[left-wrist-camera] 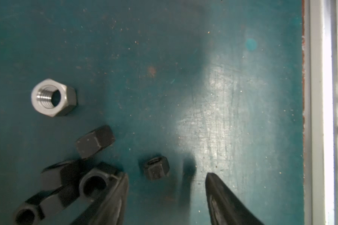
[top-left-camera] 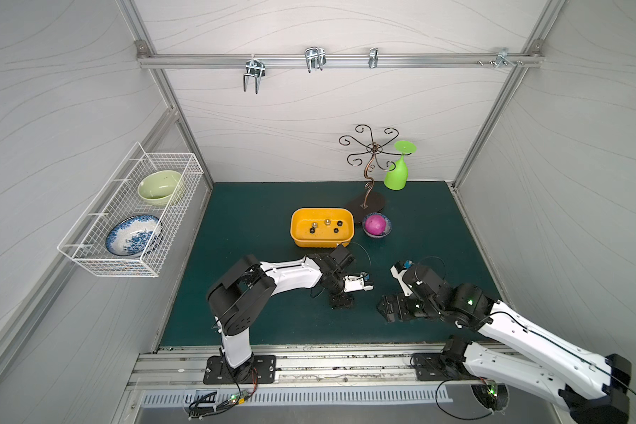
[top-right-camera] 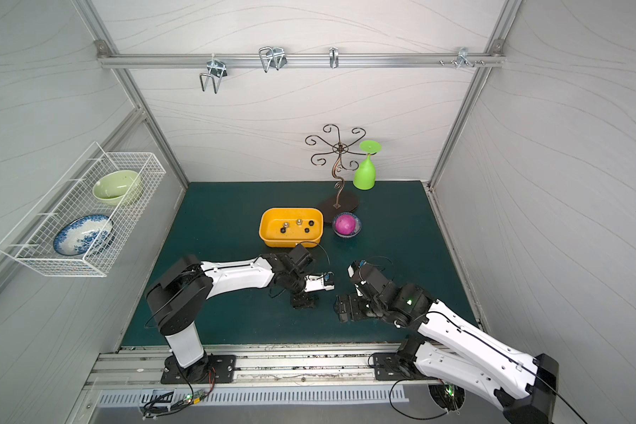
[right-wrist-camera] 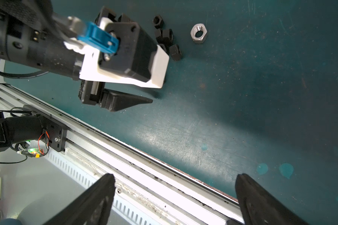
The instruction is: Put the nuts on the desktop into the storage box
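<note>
My left gripper hovers open over the desk, a small black nut (left-wrist-camera: 156, 167) just beyond and between its fingertips. Several larger black nuts lie clustered left of that, with a silver nut farther off; the right wrist view shows them beside the left gripper too. The storage box (top-left-camera: 321, 237), yellow, stands behind, holding several nuts. My right gripper is open over the front-right desk, nothing between its fingers.
A bowl with a pink ball (top-left-camera: 375, 224) and a metal stand (top-left-camera: 365, 205) with an upside-down green goblet hanging from it stand at the back. A wire basket (top-left-camera: 145, 265) hangs on the left wall. The desk's front edge borders both arms.
</note>
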